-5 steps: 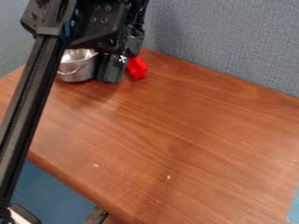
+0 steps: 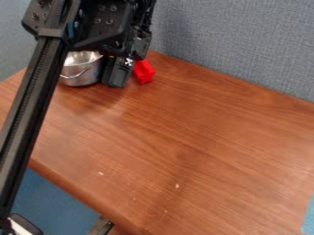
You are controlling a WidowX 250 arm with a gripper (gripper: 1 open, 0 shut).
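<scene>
My black gripper (image 2: 117, 70) hangs at the top left of the camera view, over the far left part of the wooden table. Just behind it, partly hidden by the gripper and arm, a steel pot (image 2: 80, 72) with a wire handle stands on the table. A red object (image 2: 145, 74) sits right beside the gripper on its right, partly covered by it. Whether the fingers are open or shut, and whether anything is between them, I cannot tell.
The middle and right of the table are clear. A grey-blue padded wall (image 2: 240, 46) runs along the back. The arm's long black beam crosses the left side.
</scene>
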